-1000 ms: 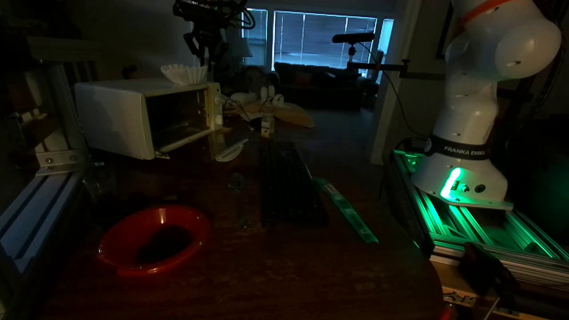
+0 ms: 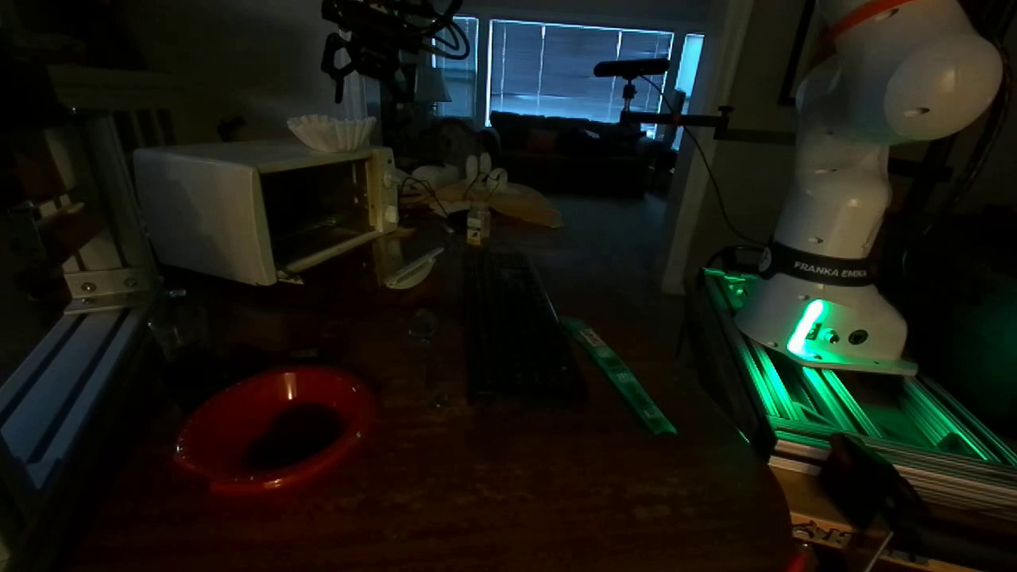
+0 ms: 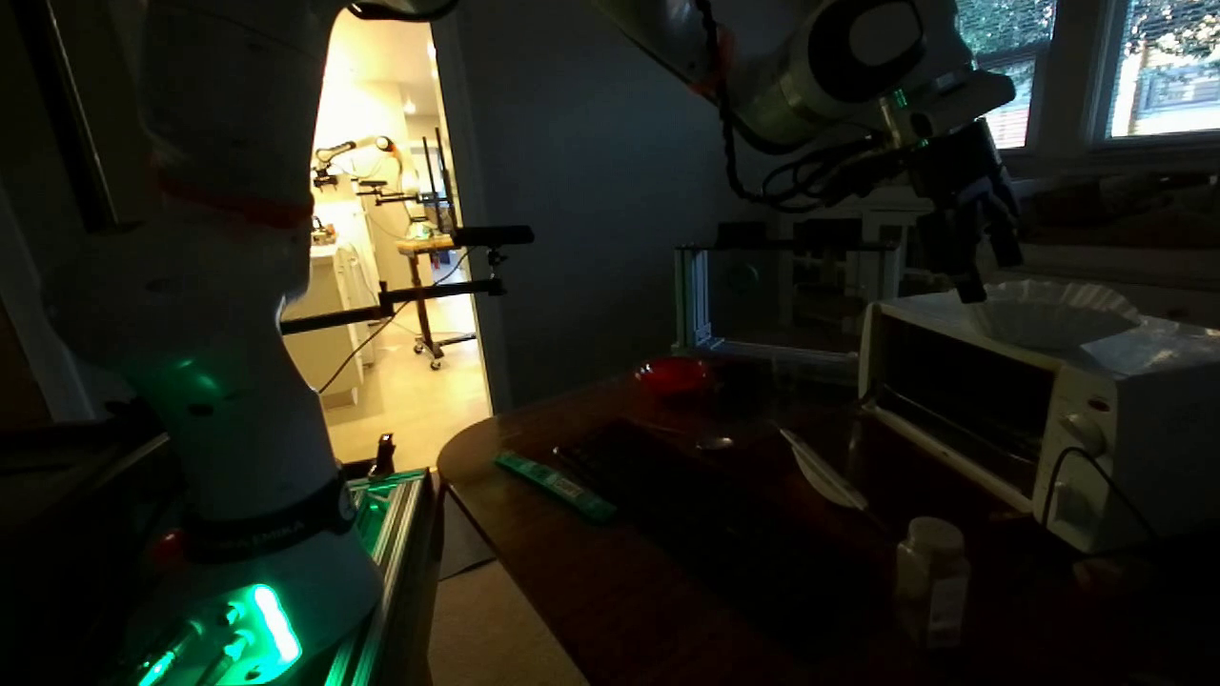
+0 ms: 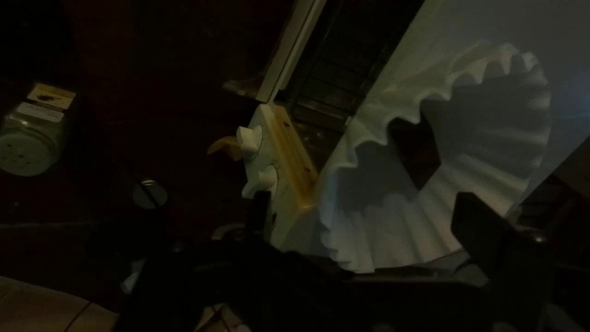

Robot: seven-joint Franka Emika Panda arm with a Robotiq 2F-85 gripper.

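Observation:
A white fluted paper filter [image 2: 331, 133] rests on top of the white toaster oven [image 2: 205, 205]. In the wrist view the filter [image 4: 387, 232] fills much of the right side, with something dark showing at its bottom. My gripper [image 3: 989, 269] hangs above the oven, close to the filter [image 3: 1052, 314] and apart from it as far as I can tell. Its dark fingers [image 4: 480, 229] stand wide open in the wrist view, the filter's near rim appearing between them. Nothing is held. The oven's front opening [image 3: 966, 389] is dark inside.
A red bowl [image 2: 205, 448] sits near the table's front left. A black keyboard [image 2: 520, 334], a green strip [image 2: 620, 373], a white plate-like piece [image 3: 821, 467] and a clear shaker [image 3: 932, 577] lie or stand on the table.
My gripper has risen slightly above the oven top and its fingers look differently turned and further apart. The filter and the things on the table look unmoved.

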